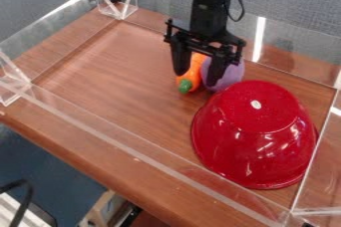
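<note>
My black gripper point(205, 54) hangs over the middle of the wooden tray, its fingers lowered over an orange carrot point(192, 75) with a green tip and a purple eggplant-like object point(224, 76) beside it, both partly hidden by the gripper. Whether anything is between the fingertips is unclear. A large glossy red bowl point(252, 133), upside down, lies to the right front of them.
Clear acrylic walls point(262, 38) border the wooden surface point(100, 77). The left half of that surface is free. The red bowl takes up much of the right front.
</note>
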